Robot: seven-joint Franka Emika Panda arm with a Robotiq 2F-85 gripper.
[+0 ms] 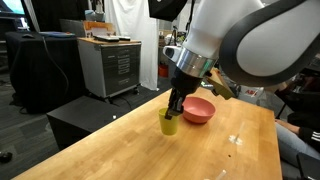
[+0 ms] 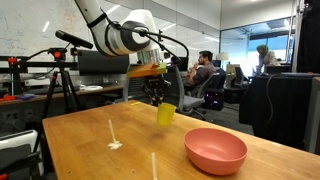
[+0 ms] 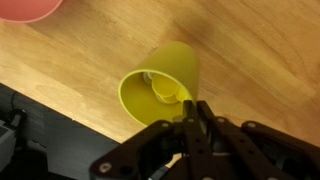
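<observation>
My gripper is shut on the rim of a yellow cup (image 3: pixel 182 62), one side of its wall pinched between the fingertips. In the wrist view the cup's mouth faces the camera, and something yellow (image 3: pixel 165 88) shows inside it. In exterior view 1 the cup (image 1: pixel 168 126) hangs under the arm, seemingly a little above the wooden table. From exterior view 2, the cup (image 2: pixel 166 115) looks slightly tilted. A pink bowl (image 2: pixel 215 148) stands apart from it on the table and looks empty.
Two thin white pieces, a near strip (image 2: pixel 154 166) and another (image 2: pixel 113 133), lie on the wooden table (image 2: pixel 85 150). A dark box (image 1: pixel 82 120) stands beside the table's edge. Open tabletop surrounds the cup.
</observation>
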